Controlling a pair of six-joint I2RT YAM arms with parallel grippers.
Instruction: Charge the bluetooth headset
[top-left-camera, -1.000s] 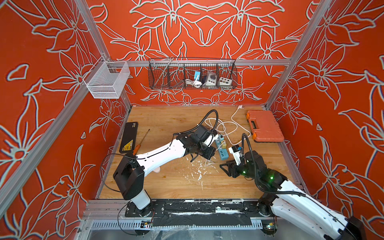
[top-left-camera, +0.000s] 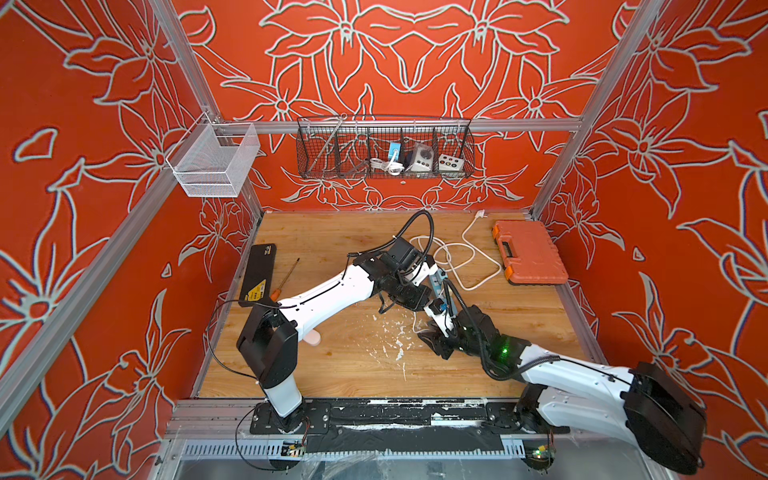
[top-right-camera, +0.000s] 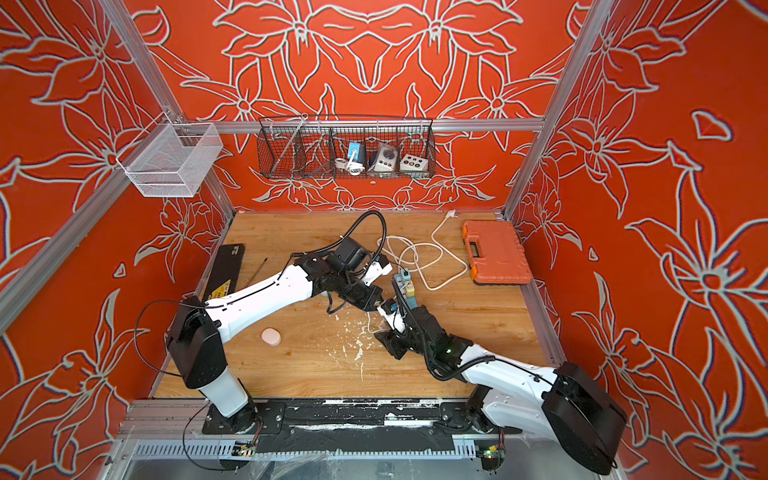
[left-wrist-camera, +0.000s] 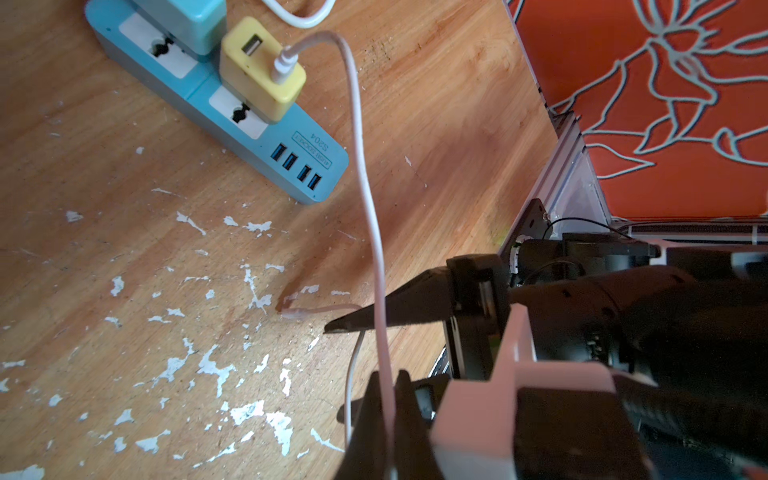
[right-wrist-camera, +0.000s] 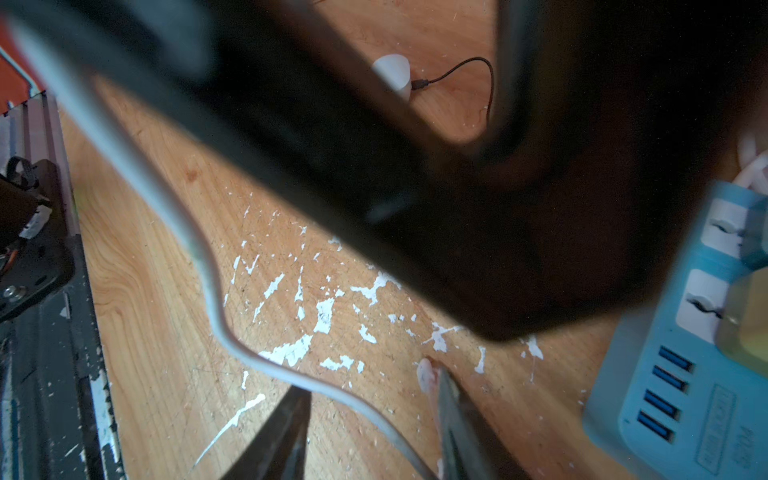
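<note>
A white cable (left-wrist-camera: 364, 200) runs from a yellow charger (left-wrist-camera: 264, 72) on the blue power strip (left-wrist-camera: 308, 172) down past both grippers. In the left wrist view it passes into my left gripper, whose shut fingers (left-wrist-camera: 360, 448) are at the bottom edge. My right gripper's black fingers (left-wrist-camera: 400, 300) reach in from the right beside that cable; their opening is hard to judge. In the right wrist view the cable (right-wrist-camera: 224, 336) crosses below a large blurred black arm part. A small white object (right-wrist-camera: 392, 73) with a black cable, possibly the headset case, lies farther off.
An orange case (top-left-camera: 529, 249) sits at the right, a black box (top-left-camera: 257, 272) and screwdriver at the left. A pink round object (top-right-camera: 270, 336) lies near the front. Wire baskets hang on the walls. The back left of the table is fairly clear.
My right gripper has moved left and inward, now close beside and below my left gripper at the power strip. My left gripper has shifted slightly upward in the top left view.
</note>
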